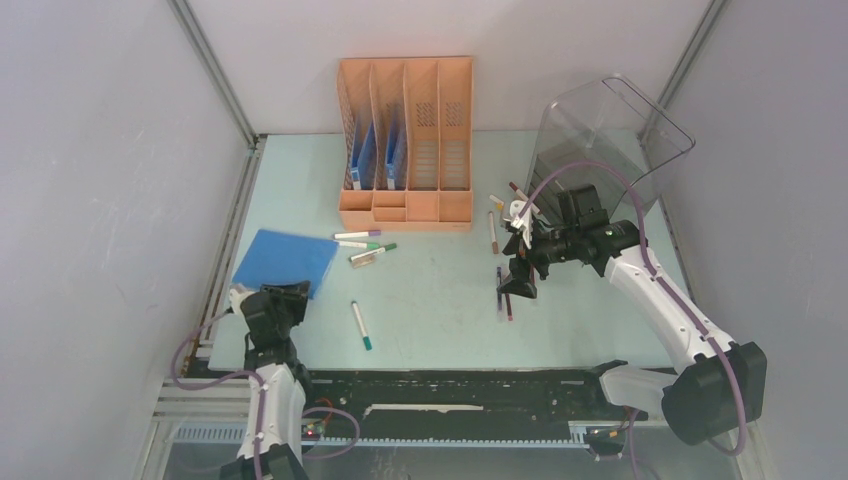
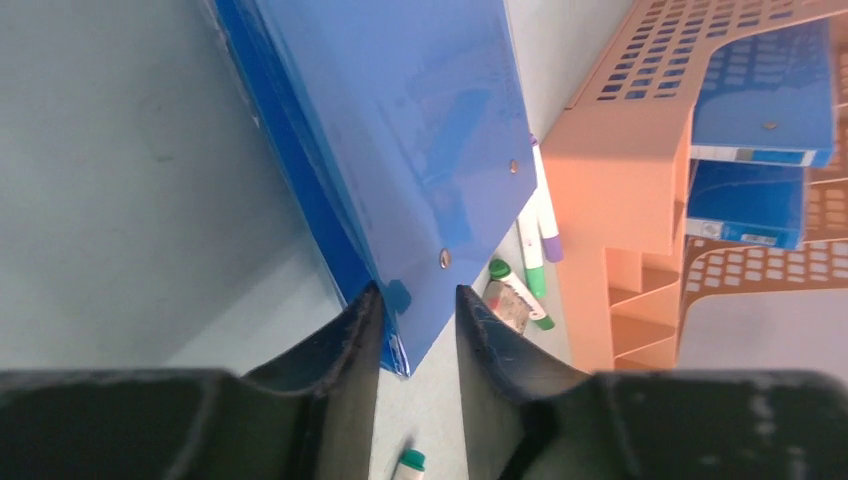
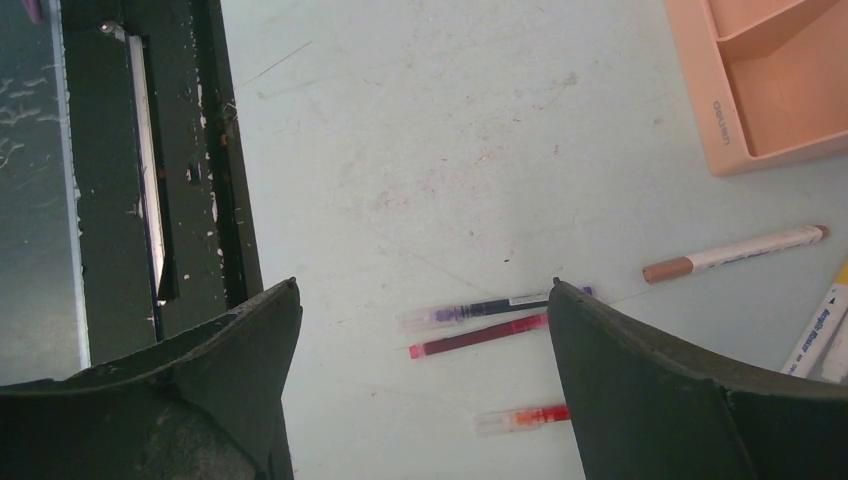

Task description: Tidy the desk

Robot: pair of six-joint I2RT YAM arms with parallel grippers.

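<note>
A blue folder (image 1: 283,258) lies on the left of the desk. My left gripper is at its near edge, fingers apart on either side of the folder's corner (image 2: 395,340); firm contact is not clear. An orange organizer (image 1: 405,205) stands at the back with two blue folders (image 1: 363,155) upright in its left slots. Markers (image 1: 360,325) lie loose left of centre. My right gripper hangs open over the right side, above several pens (image 3: 480,335), with nothing between its fingers.
A clear bin (image 1: 615,130) stands at the back right, with more pens (image 3: 735,253) near it. The middle of the desk (image 1: 435,300) is clear. Walls border both sides, and the desk's front edge runs below.
</note>
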